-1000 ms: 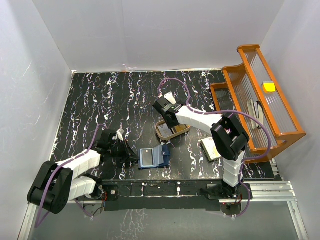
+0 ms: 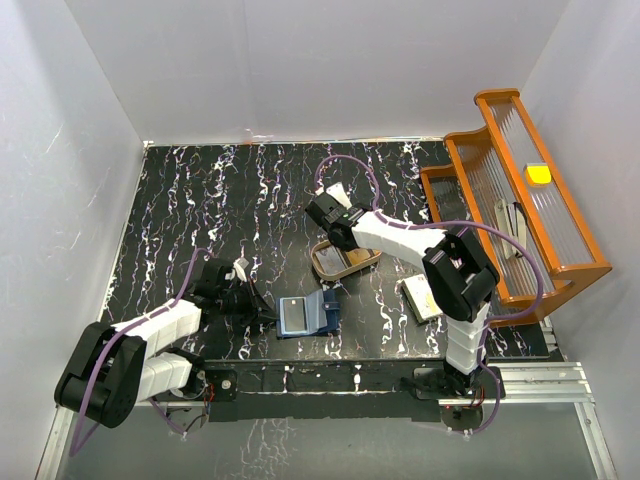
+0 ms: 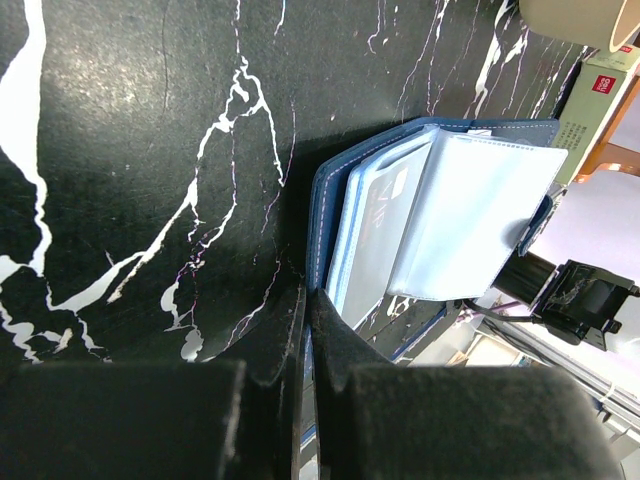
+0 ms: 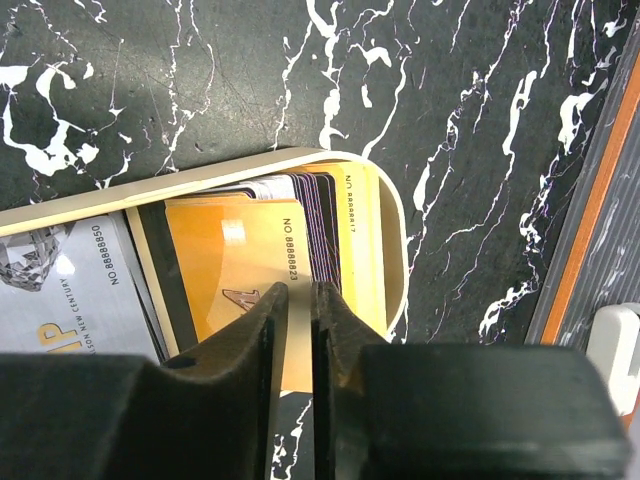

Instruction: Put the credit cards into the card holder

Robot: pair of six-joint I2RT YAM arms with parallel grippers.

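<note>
An oval cream tray [image 2: 330,270] holds stacks of cards: silver cards [image 4: 70,300], an orange card [image 4: 220,270], a fanned stack and a yellow card [image 4: 360,240]. My right gripper is over the orange card, fingertips close together at its edge; whether they pinch it I cannot tell. The blue card holder [image 2: 310,315] lies open on the table left of centre at the front, with a pale card section [image 3: 385,220] visible. My left gripper is shut at the holder's near edge, nothing clearly between its fingers.
A wooden rack [image 2: 540,230] stands at the right. A small pale box [image 2: 420,298] lies right of the holder. The back left of the dark table [image 2: 200,190] is clear.
The right gripper has shifted very slightly over the tray. Otherwise nothing visibly differs.
</note>
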